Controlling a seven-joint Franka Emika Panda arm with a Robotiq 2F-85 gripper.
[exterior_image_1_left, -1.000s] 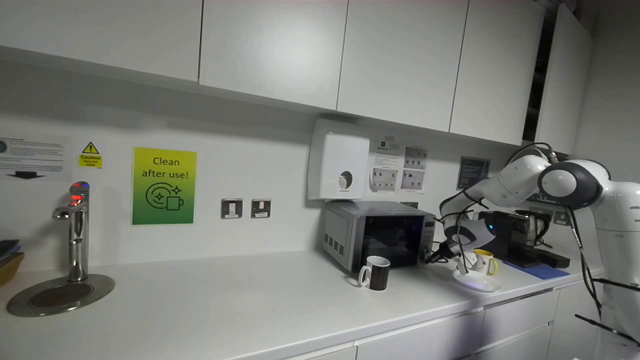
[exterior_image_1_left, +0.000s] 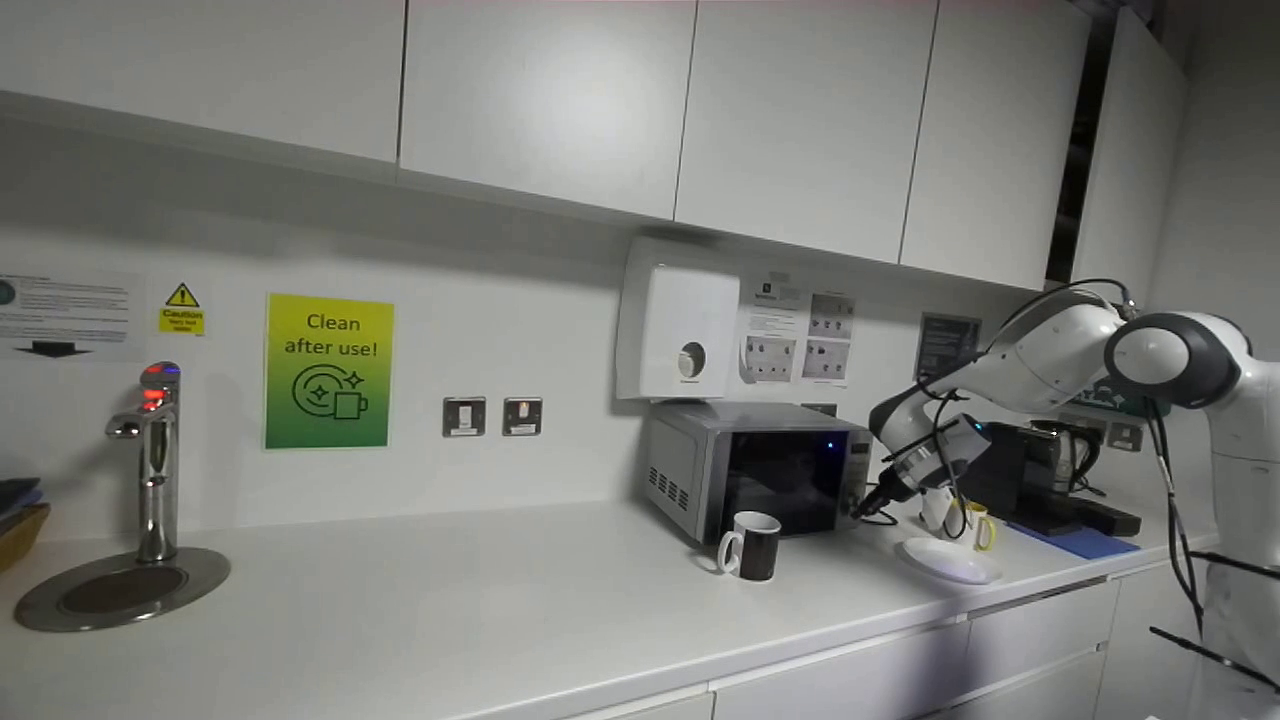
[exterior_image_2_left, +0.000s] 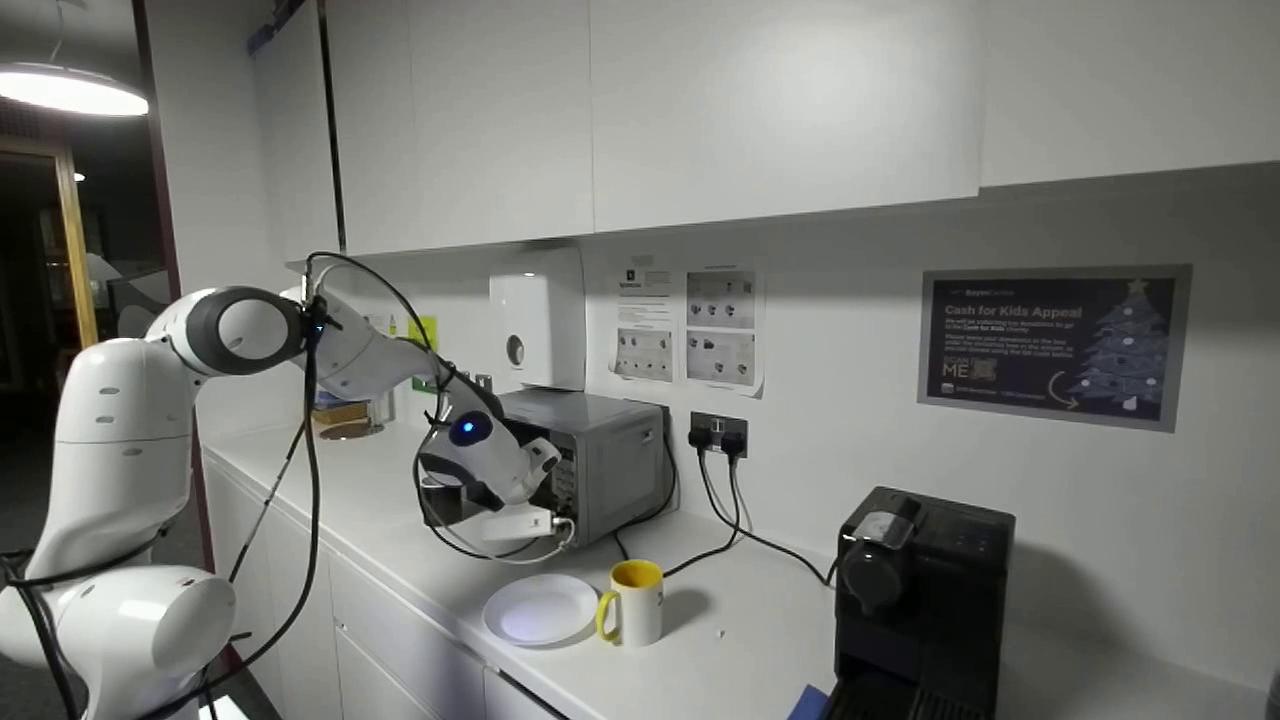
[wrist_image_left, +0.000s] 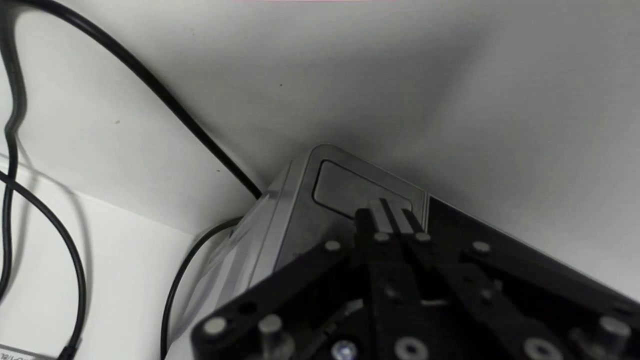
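Note:
A silver microwave (exterior_image_1_left: 792, 414) with a dark door stands against the wall, its door shut in the exterior view. My gripper is at the lower corner of its control panel, over the edge of the large rounded rectangular button (wrist_image_left: 354, 183). Its two pale fingertips (wrist_image_left: 382, 215) are together, with nothing visible between them. In exterior view 1 the gripper (exterior_image_1_left: 860, 511) reaches the lower right of the microwave front. Whether the fingertips touch the button I cannot tell. From exterior view 2 the fingers are hidden behind the hand.
A black-and-white mug (exterior_image_1_left: 757, 547) stands before the microwave. Right of it are a white plate (exterior_image_2_left: 542, 608) and a white mug with yellow inside (exterior_image_2_left: 636, 602). The coffee machine (exterior_image_2_left: 924, 600) is farther right. Black cables (wrist_image_left: 174, 108) run beside the microwave. Counter space on the left is clear.
The forearm and wrist have shifted, and the hand stands higher and more steeply tilted. My fingertips remain near the same lower right corner of the microwave. Mugs and plate have not moved.

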